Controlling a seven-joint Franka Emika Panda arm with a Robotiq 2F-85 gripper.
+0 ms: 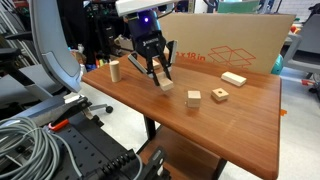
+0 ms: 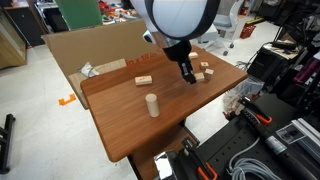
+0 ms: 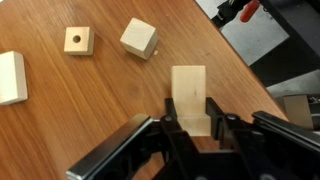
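A pale wooden block (image 3: pixel 188 90) is gripped at its near end by my gripper, which is shut on it. In exterior view 1 the gripper (image 1: pixel 159 71) leans, and the block (image 1: pixel 165 83) slants down toward the tabletop; whether it touches the wood cannot be told. A wooden cube (image 1: pixel 193 98) lies to its right, apart from it. Beyond the cube are a square piece with a hole (image 1: pixel 219 93) and a flat pale rectangular block (image 1: pixel 234 78). A light wooden cylinder (image 2: pixel 152 105) stands upright well away from the gripper.
Another small block (image 2: pixel 143 80) lies on the brown table (image 1: pixel 240 125) near the cylinder. A tall cardboard panel (image 1: pixel 220 45) borders the table's back. The right front of the tabletop is bare. Cables (image 1: pixel 30 150) lie off the table at lower left.
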